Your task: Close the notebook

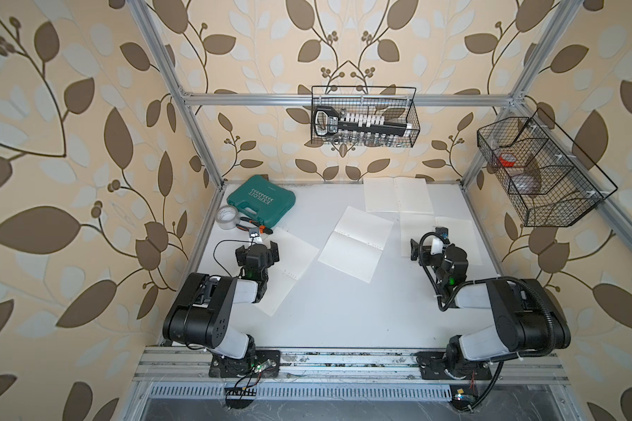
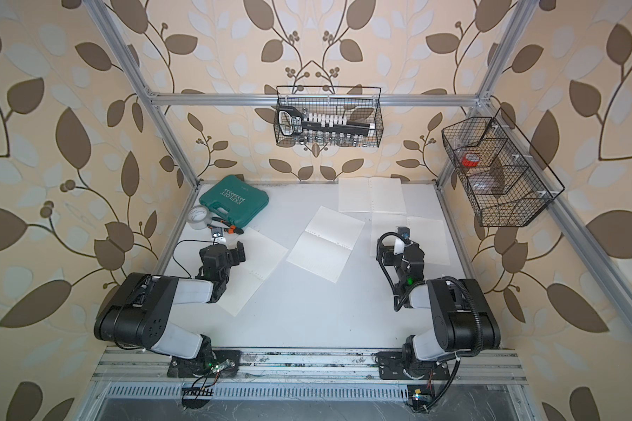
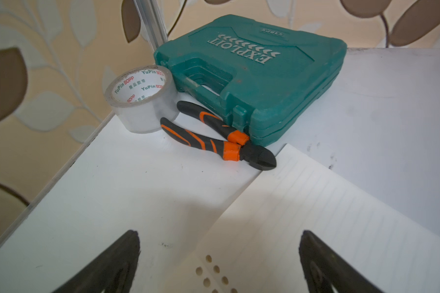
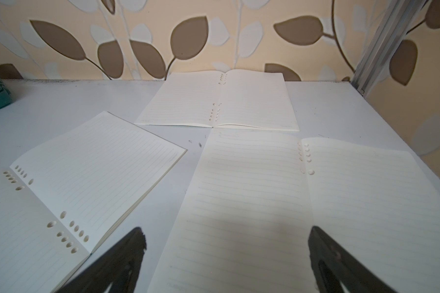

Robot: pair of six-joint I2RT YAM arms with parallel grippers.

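Several notebooks lie spread open on the white table. One is under the left arm, its far page point(image 3: 337, 214) clear in the left wrist view, its near part partly hidden. A second notebook point(image 1: 356, 242) lies slanted mid-table. At the back right is a third notebook point(image 4: 251, 100), and another notebook point(image 4: 249, 185) lies in front of it, below the right arm. My left gripper stands open above the left notebook, nothing between its fingers. My right gripper is open as well, empty, over the front right notebook.
A green case point(image 3: 259, 73), a tape roll point(image 3: 141, 97) and pliers point(image 3: 220, 136) crowd the back left; the pliers' tip is by the left notebook's corner. Wire baskets point(image 1: 363, 119) hang on the back and right walls. The front middle of the table is bare.
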